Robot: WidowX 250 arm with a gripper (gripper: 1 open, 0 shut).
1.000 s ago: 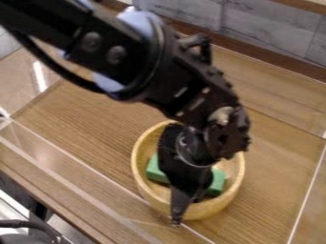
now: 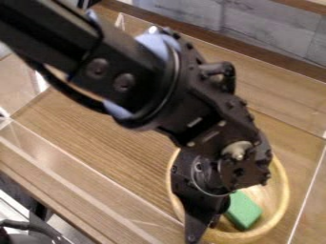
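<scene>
A yellow round bowl (image 2: 273,222) sits on the wooden surface at the lower right, largely hidden behind the arm. Inside it lies a green block (image 2: 243,209). My black gripper (image 2: 199,221) is over the bowl's left side, its tip low by the rim and left of the block. The gripper looks shut, with nothing visible between the fingers, though much of it is dark and overlapped by the arm.
The wooden surface (image 2: 95,143) is clear on the left and behind the arm. A grey tiled wall (image 2: 268,38) runs along the back. A dark cable (image 2: 26,229) lies at the lower left corner.
The bowl has shifted to the right along with my gripper. More of the green block now shows to the right of the fingers.
</scene>
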